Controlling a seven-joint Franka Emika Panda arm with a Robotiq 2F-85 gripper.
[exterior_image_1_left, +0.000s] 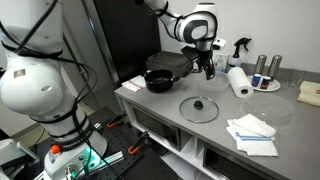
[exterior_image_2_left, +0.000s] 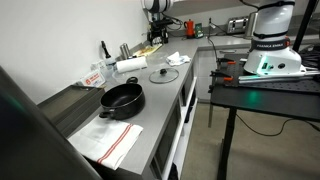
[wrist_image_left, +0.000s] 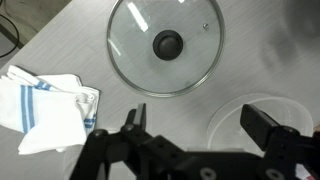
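My gripper (exterior_image_1_left: 209, 73) hangs over the far side of the counter, open and empty. In the wrist view its dark fingers stand well apart along the bottom. A round glass lid (exterior_image_1_left: 198, 113) with a black knob (wrist_image_left: 168, 45) lies flat on the counter, clear of the gripper. To the left of the lid stands a black pot (exterior_image_1_left: 159, 81) without a cover, also seen as the black pot (exterior_image_2_left: 122, 99) in the second exterior view. A clear bowl (wrist_image_left: 225, 124) is partly hidden by the gripper in the wrist view.
Folded white cloths with blue stripes (exterior_image_1_left: 252, 136) lie at the counter's right front. Behind are a paper towel roll (exterior_image_1_left: 238, 82), bottles (exterior_image_1_left: 260, 68) and another clear dish (exterior_image_1_left: 271, 111). A cloth (exterior_image_2_left: 110, 143) lies beside the pot. Counter around the lid is free.
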